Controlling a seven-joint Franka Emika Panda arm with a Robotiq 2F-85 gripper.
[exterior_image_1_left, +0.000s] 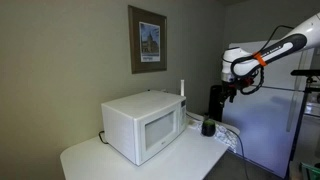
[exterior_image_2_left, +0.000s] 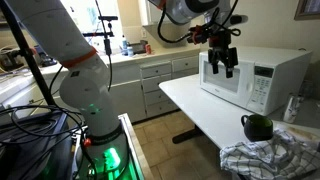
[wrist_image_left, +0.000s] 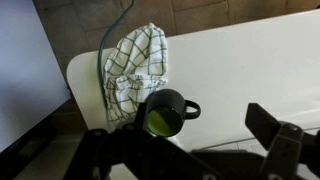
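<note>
A dark mug (wrist_image_left: 172, 108) with a green inside stands on the white table, its handle toward the right of the wrist view. In exterior view 2 the same mug (exterior_image_2_left: 257, 128) sits beside a white checkered cloth (exterior_image_2_left: 262, 159); in the wrist view the cloth (wrist_image_left: 137, 66) lies close against it. My gripper (exterior_image_2_left: 221, 68) hangs well above the table, apart from the mug and in front of the microwave in that view. Its fingers are spread wide in the wrist view, with nothing held; the left finger overlaps the mug's near edge there. Exterior view 1 shows the gripper (exterior_image_1_left: 232, 94) high at the right.
A white microwave (exterior_image_2_left: 262, 78) stands at the back of the table, door shut. A bottle (exterior_image_2_left: 291, 109) is at its right. A cable (wrist_image_left: 103, 55) runs past the cloth at the table's end. Bare tabletop (wrist_image_left: 235, 65) lies right of the mug in the wrist view.
</note>
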